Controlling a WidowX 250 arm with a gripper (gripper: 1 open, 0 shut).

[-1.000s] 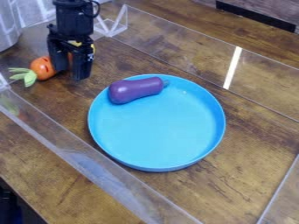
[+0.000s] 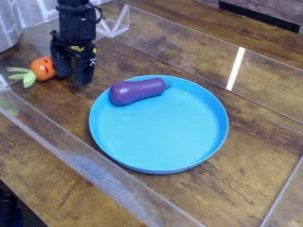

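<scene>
The black gripper is low at the upper left of the camera view, just right of an orange carrot with pale green leaves. Whether its fingers are open or shut, or hold anything, cannot be made out against the dark arm. A light blue plate lies at the centre right, with a purple eggplant on its upper left part.
A grey-and-white patterned cloth is cut off at the top left corner. Clear plastic edges run along the left and back. The wooden surface is clear right of and below the plate.
A yellow item seen beside the gripper earlier is now mostly hidden. The gripper has shifted slightly; the plate, eggplant and carrot look unmoved.
</scene>
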